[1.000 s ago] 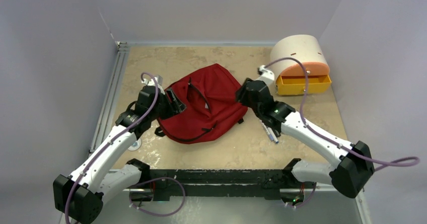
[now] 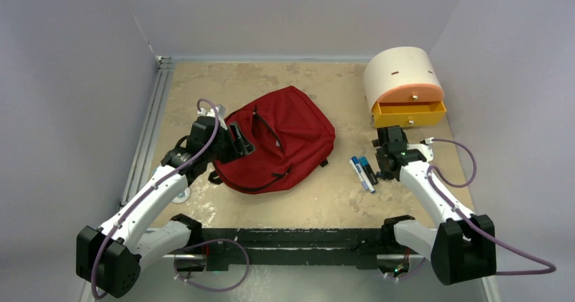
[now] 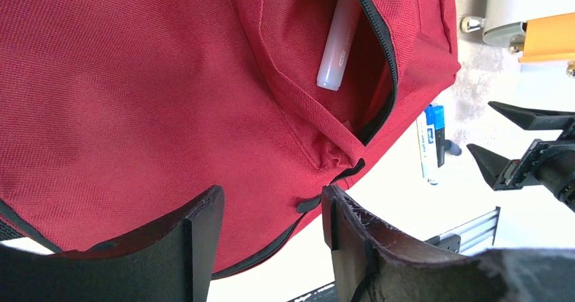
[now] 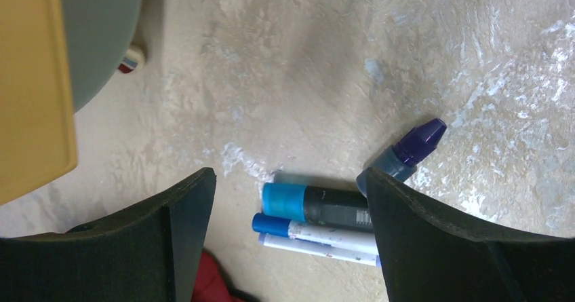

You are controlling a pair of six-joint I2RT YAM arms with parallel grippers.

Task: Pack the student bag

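A red bag (image 2: 305,122) lies on the table with its front pocket partly unzipped. Inside that pocket, a pale translucent tube (image 3: 335,51) shows in the left wrist view. My left gripper (image 2: 243,141) stands open over the bag's left part, with empty space between its fingers. On the right, my right gripper is open above several pens: a black marker with a light-blue cap (image 4: 335,205), a white marker with a blue cap (image 4: 325,234), a thinner white pen (image 4: 312,249) and a short dark-blue crayon (image 4: 403,154). The right finger hides their right ends.
A white rounded cabinet (image 2: 400,71) stands at the back right, its yellow drawer (image 2: 409,117) pulled out near my right gripper. Bare table (image 2: 305,210) lies in front of and behind the bag.
My right arm has swung right, from the bag's right edge past the pens to below the drawer. The left gripper has shifted very slightly right. The bag has not moved.
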